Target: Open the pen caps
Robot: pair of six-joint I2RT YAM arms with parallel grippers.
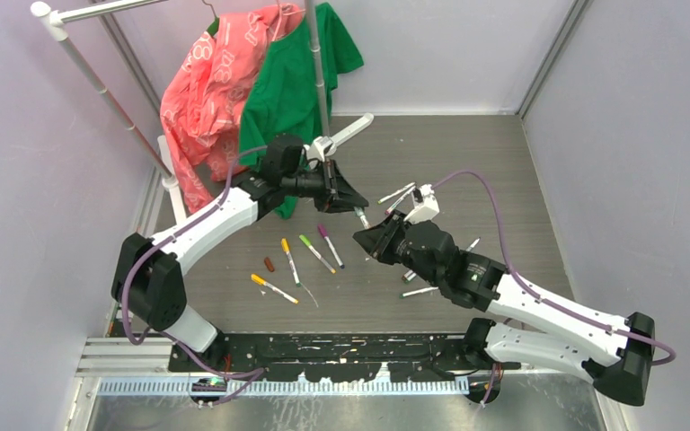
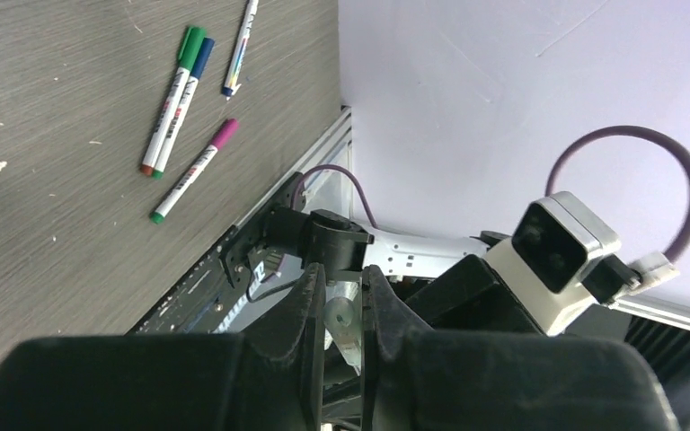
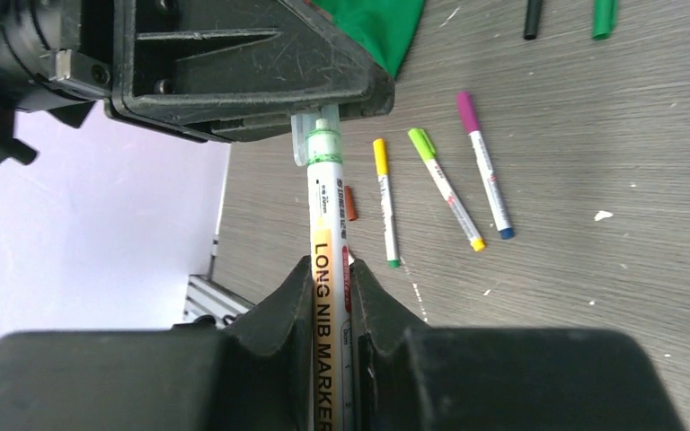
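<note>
My right gripper [image 1: 367, 235] is shut on a white long-nib marker [image 3: 328, 296], which stands up toward my left gripper [image 1: 352, 205]. The left fingertips are at the marker's pale translucent cap end; in the left wrist view the left fingers sit close together over it, and whether they grip it is unclear. On the floor lie a purple-capped marker [image 3: 485, 162], a light-green one [image 3: 445, 189], yellow-capped ones [image 1: 274, 289], a brown cap [image 1: 269, 264], and several more markers [image 2: 173, 117] to the right.
A clothes rack with a red garment [image 1: 202, 99] and a green shirt [image 1: 278, 108] stands at the back left. Walls [image 1: 629, 180] enclose both sides. The back right of the floor [image 1: 476, 153] is clear.
</note>
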